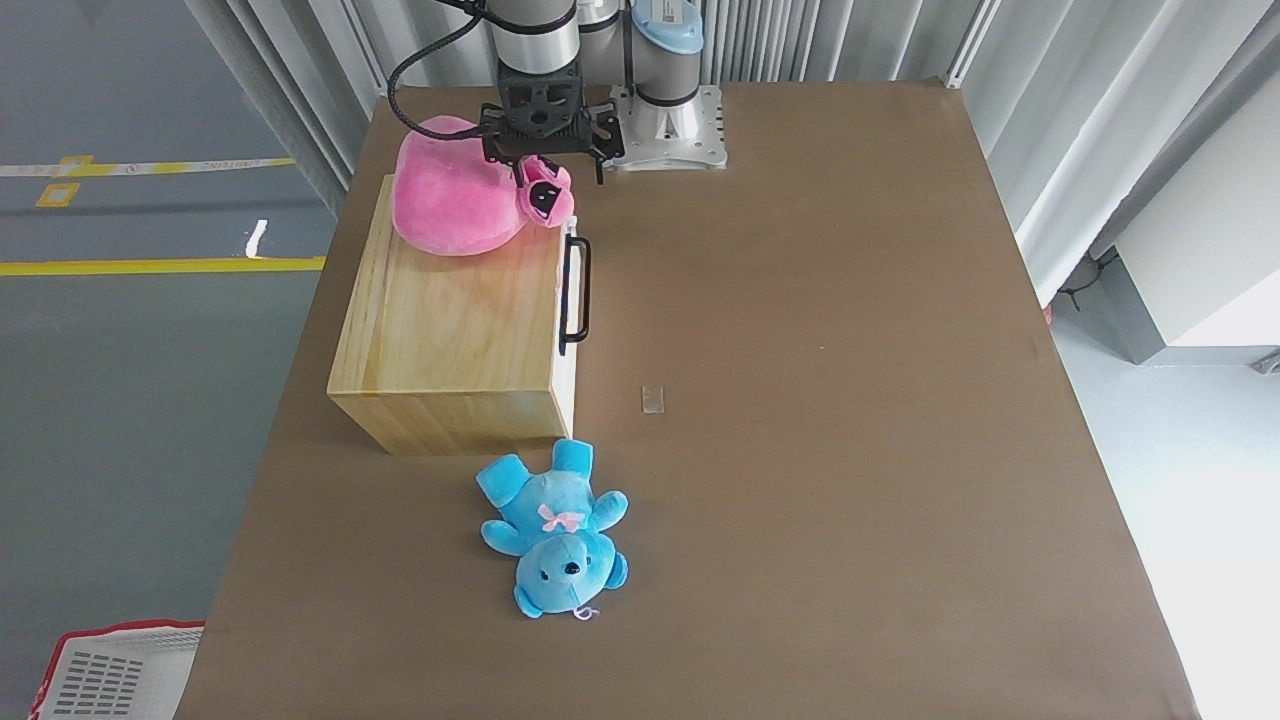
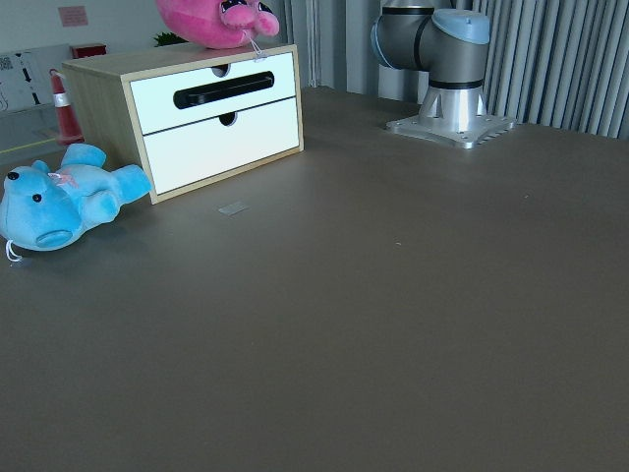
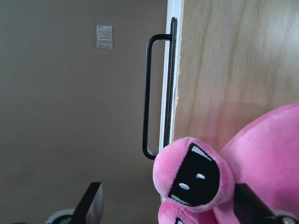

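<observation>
A wooden two-drawer box (image 1: pixel 438 336) with white fronts (image 2: pixel 218 147) and a black handle (image 3: pixel 147 98) stands on the brown table. A pink plush toy (image 1: pixel 450 198) with black-patched eyes lies on its top. My gripper (image 1: pixel 558 168) is above the toy at the back end of the box; in the wrist view its fingertips (image 3: pixel 96 196) are wide apart, open, one beside the pink plush. A blue teddy bear (image 1: pixel 552 540) lies on its back by the box's front end.
The robot's base (image 1: pixel 678 144) is at the table's back edge. The right half of the table (image 1: pixel 900 396) is clear. A small clear patch (image 1: pixel 653 398) lies beside the box. A white basket (image 1: pixel 120 672) is on the floor at lower left.
</observation>
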